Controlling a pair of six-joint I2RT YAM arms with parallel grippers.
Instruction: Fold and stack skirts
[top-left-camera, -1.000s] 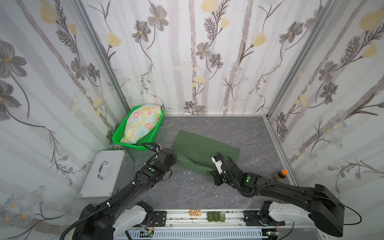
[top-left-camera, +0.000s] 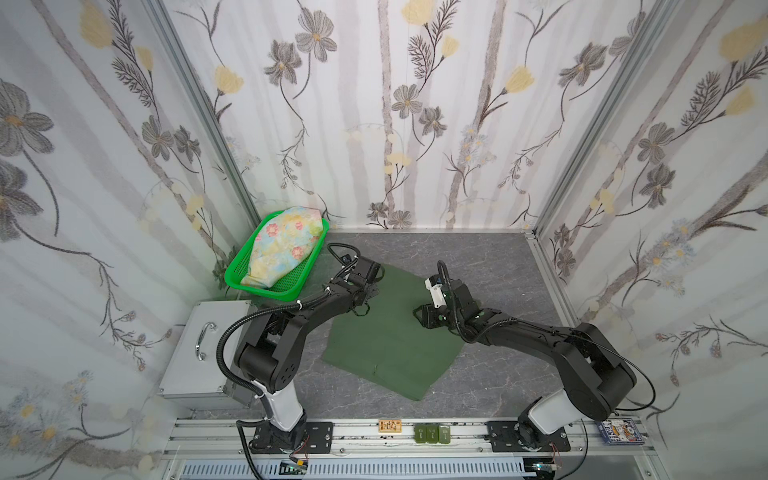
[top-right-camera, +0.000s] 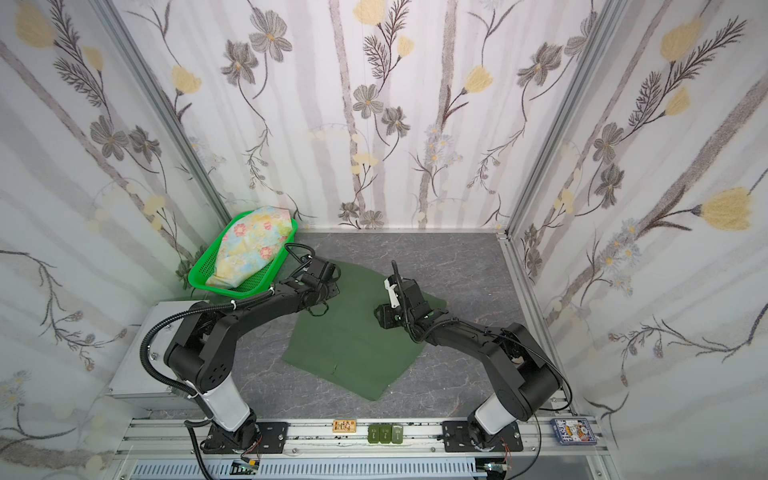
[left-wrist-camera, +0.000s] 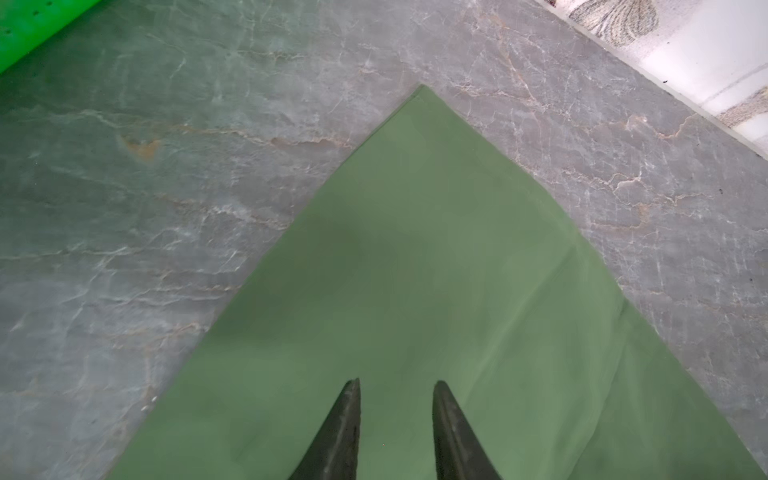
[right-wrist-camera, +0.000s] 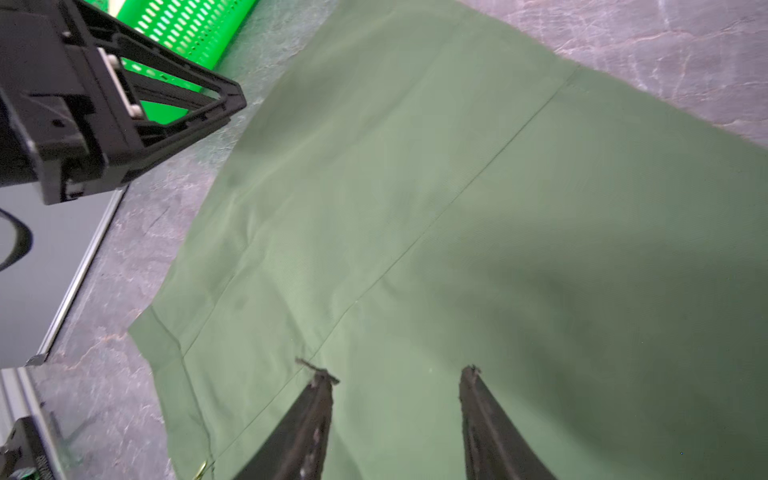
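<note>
A dark green skirt (top-left-camera: 384, 356) lies spread flat on the grey table in the middle, one far corner visible in the left wrist view, with faint creases across it. My left gripper is over the skirt's upper left part, open with nothing between its fingers. My right gripper hangs open above the skirt's right middle, with the fabric beneath it. A folded pastel floral cloth (top-right-camera: 248, 248) lies in the green basket (top-left-camera: 295, 285) at the back left.
A grey metal box (top-left-camera: 184, 352) stands at the left front, beside the left arm. The table (top-left-camera: 504, 272) is clear at the back right and on the right side.
Both arms have moved toward the back. The skirt, earlier doubled over in a band, now lies opened out toward the front of the table.
</note>
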